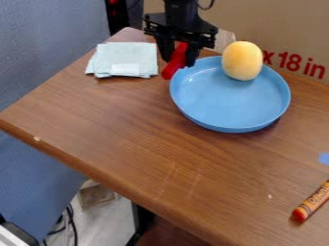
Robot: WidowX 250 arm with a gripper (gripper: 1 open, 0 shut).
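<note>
My black gripper (pixel 180 46) hangs at the top centre, over the back left rim of the blue plate (pixel 226 108). A red object (pixel 176 62) is at its fingertips, tilted, just left of the plate's rim; whether the fingers are shut on it I cannot tell. A yellow oval object (pixel 241 60) sits on the back part of the plate.
A folded pale cloth (pixel 122 61) lies on the wooden table (pixel 129 144) to the left. An orange crayon (pixel 311 201) lies at the right edge. A cardboard box (pixel 280 29) stands behind. The front and left of the table are otherwise clear.
</note>
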